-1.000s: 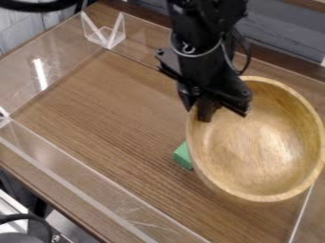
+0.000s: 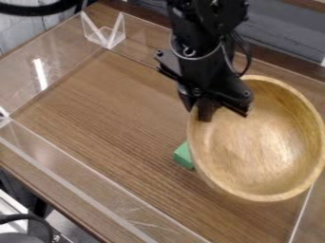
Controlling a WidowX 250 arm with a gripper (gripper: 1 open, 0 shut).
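Observation:
A large oval tan bowl or tray (image 2: pixel 254 152) fills the right of the camera view, tilted. The black gripper (image 2: pixel 203 104) is at its upper-left rim; whether its fingers close on that rim cannot be made out. A small green object (image 2: pixel 184 156) lies on the wooden surface, partly hidden behind the bowl.
The wooden surface (image 2: pixel 89 123) is clear to the left. A clear plastic V-shaped corner piece sits at the back left. Grey edging runs along the back.
The gripper and bowl have shifted very slightly; otherwise little differs.

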